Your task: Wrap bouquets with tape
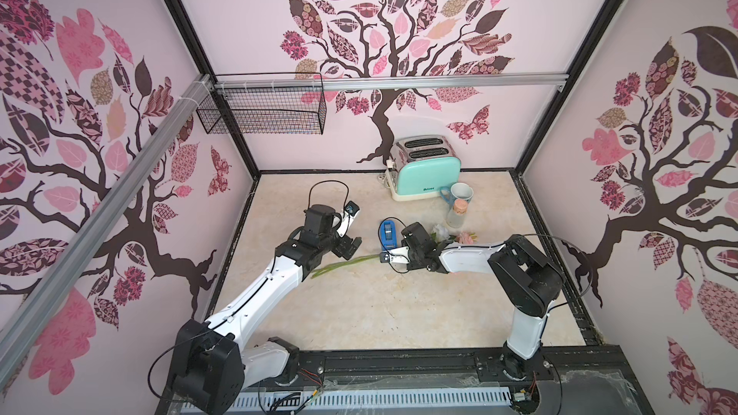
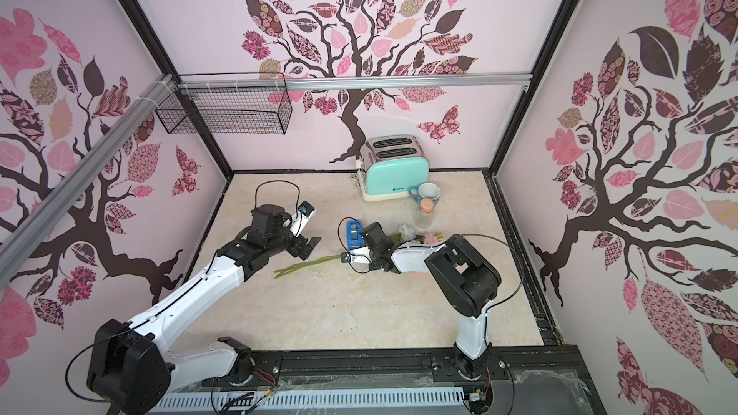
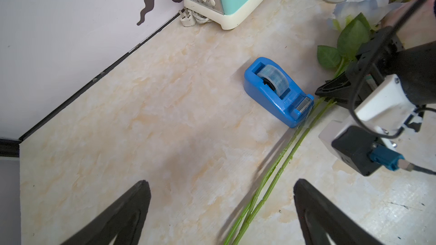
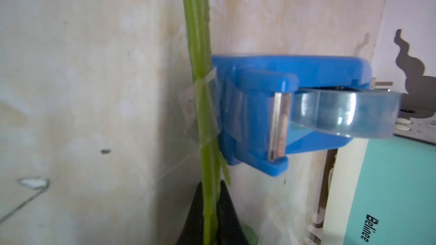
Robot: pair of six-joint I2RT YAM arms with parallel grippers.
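Note:
Green flower stems (image 3: 275,172) lie bunched on the table, their pale and pink flowers (image 3: 370,5) at the right end and partly behind the right arm. My right gripper is shut on the stems, just below the blooms. A strip of clear tape (image 4: 208,104) crosses the stems and runs to the blue tape dispenser (image 4: 254,109), which stands close beside them. Whether the strip goes all the way round cannot be told. In the left wrist view, my left gripper is open above the stems' lower part, with the fingers apart.
Behind the dispenser stands a turquoise toaster (image 1: 425,176); a blue mug (image 1: 459,193) and a glass jar with a peach lid (image 1: 458,213) are right of it. The table (image 1: 369,315) is clear in front.

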